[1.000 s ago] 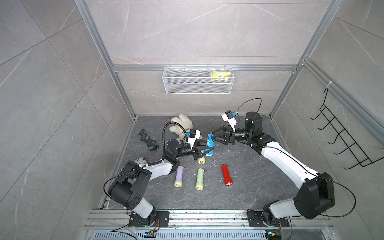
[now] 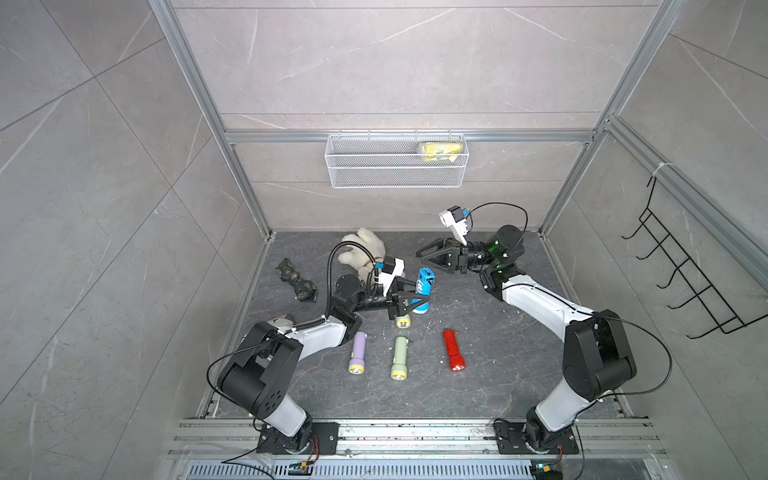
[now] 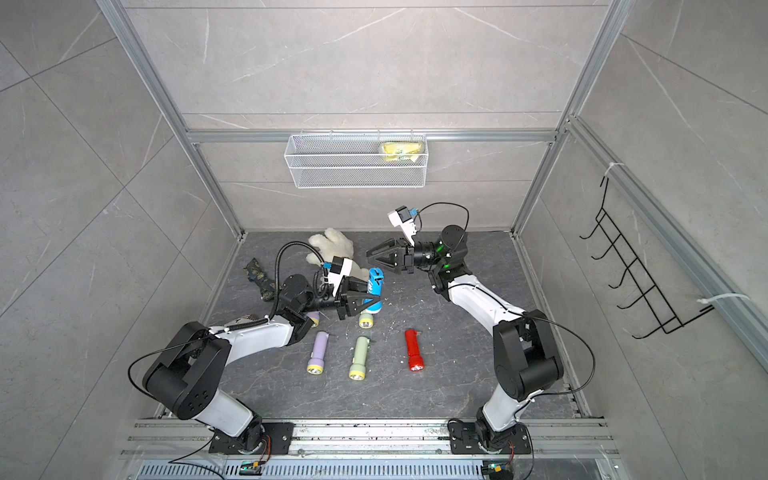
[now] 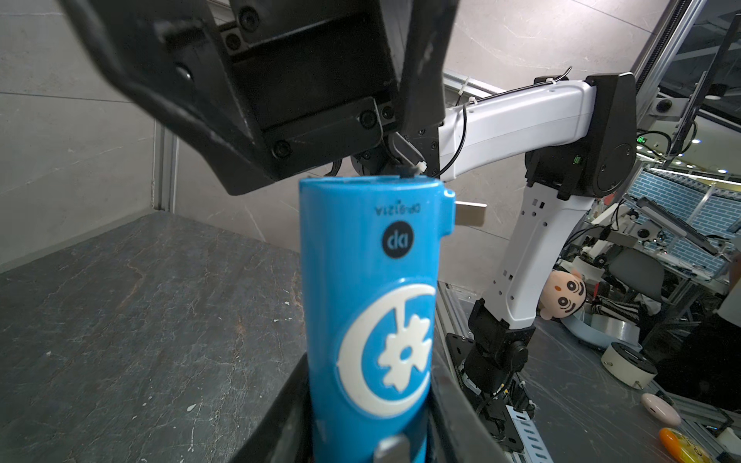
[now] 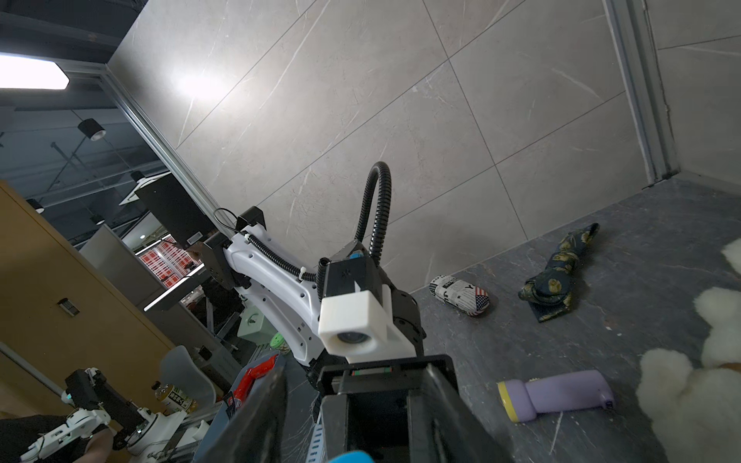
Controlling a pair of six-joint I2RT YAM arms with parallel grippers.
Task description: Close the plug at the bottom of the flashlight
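Note:
A blue flashlight (image 2: 425,277) stands upright off the other flashlights, its bottom end upward, with my left gripper (image 2: 419,297) shut around its lower part. In the left wrist view the blue body (image 4: 370,254) fills the middle, and a small dark plug sits at its top edge; whether the plug lies fully seated cannot be told. My right gripper (image 2: 419,255) is open with nothing between its fingers, above and slightly beyond the flashlight's upper end. Only a sliver of the blue flashlight (image 5: 352,457) shows at the bottom of the right wrist view.
On the table lie purple (image 2: 358,353), green (image 2: 400,357) and red (image 2: 453,349) flashlights. A yellow-rimmed one (image 2: 403,321) is partly under my left gripper. A white plush toy (image 2: 364,242) and dark patterned cloth (image 2: 297,280) lie behind. The table's right side is clear.
My right gripper has come away from the flashlight's top, moving up and back, its arm folding inward. The flashlight has shifted slightly to the right; the left arm has barely moved.

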